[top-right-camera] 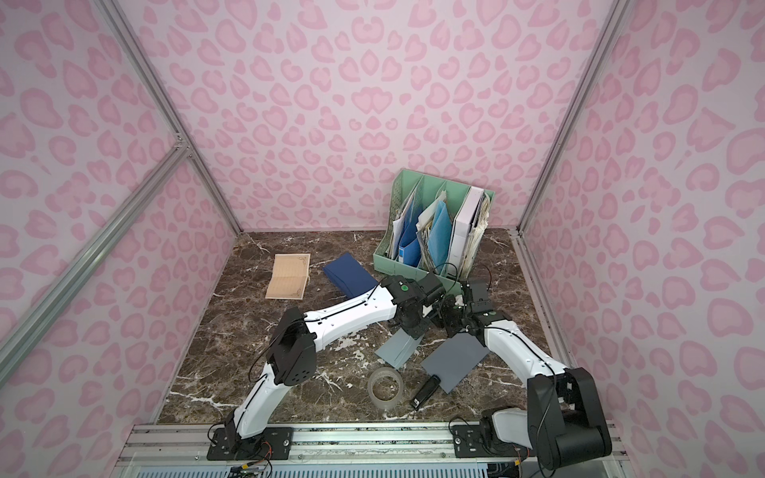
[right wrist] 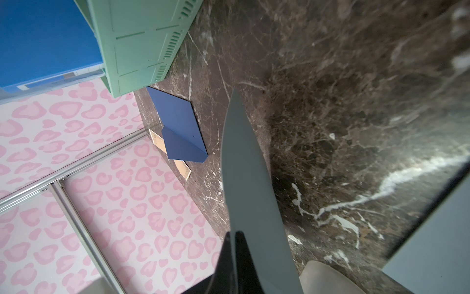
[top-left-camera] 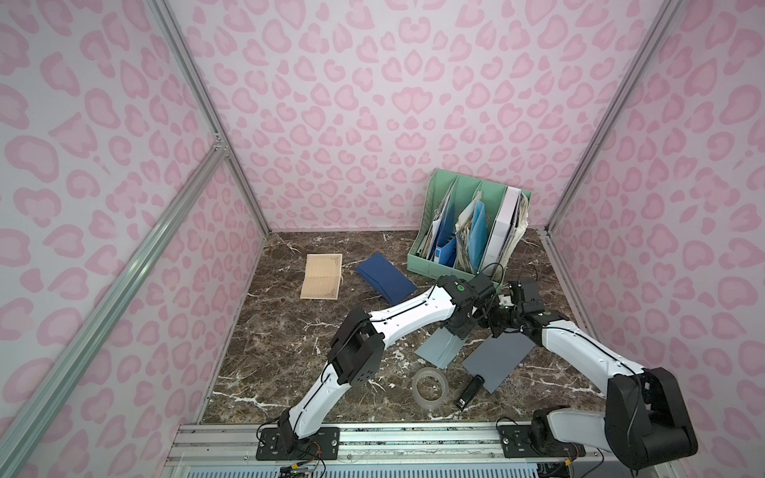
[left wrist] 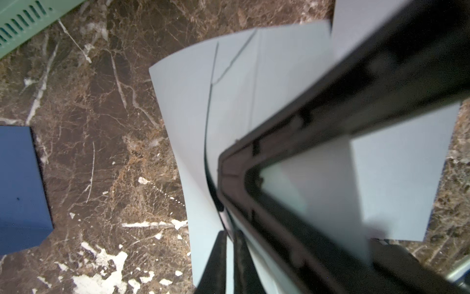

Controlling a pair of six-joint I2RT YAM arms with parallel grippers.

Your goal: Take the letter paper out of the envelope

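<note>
A pale grey-blue paper envelope (top-left-camera: 438, 349) is lifted beneath both grippers at the table's middle right. In the left wrist view the paper (left wrist: 186, 107) bends, with slits along it, and the dark arm of the other gripper crosses it. My left gripper is low at the paper; whether its fingers are open or shut is unclear. My right gripper is shut on the thin upright edge of the paper (right wrist: 254, 196), which stands curved above the table. Whether a separate letter lies inside cannot be told.
A green file holder (top-left-camera: 422, 263) stands at the back right. A navy folder (top-left-camera: 382, 275), a beige notebook (top-left-camera: 321, 275), a tape roll (top-left-camera: 430, 402) and a dark grey board (top-left-camera: 498, 358) with a black object lie around. The left front table is clear.
</note>
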